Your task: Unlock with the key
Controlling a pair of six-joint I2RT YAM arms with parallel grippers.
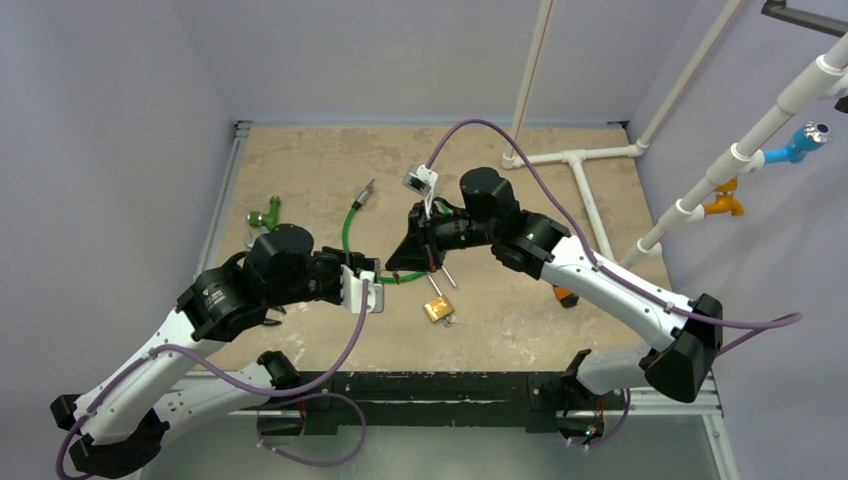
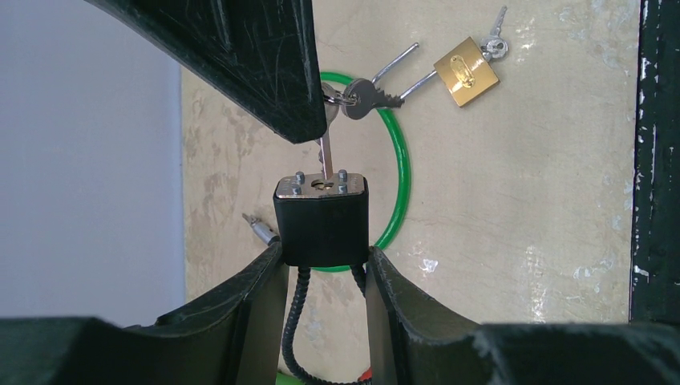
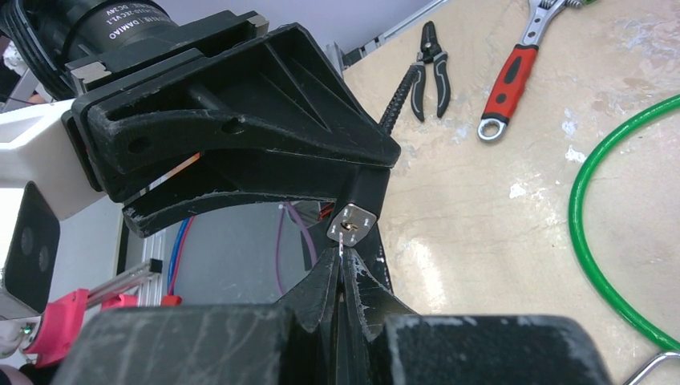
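Observation:
My left gripper is shut on a black lock (image 2: 321, 224), its steel plate and keyhole facing my right gripper. That gripper is shut on a key (image 2: 325, 156), whose blade points at the keyhole, its tip at or just short of it; I cannot tell if it is inserted. A second key (image 2: 367, 98) hangs from the same ring. In the top view both grippers face each other over the middle of the board.
A brass padlock (image 1: 438, 308) with keys, a green hose (image 3: 585, 208), pliers (image 3: 430, 72) and a wrench (image 3: 507, 88) lie on the board. White pipes (image 1: 590, 205) stand at the right.

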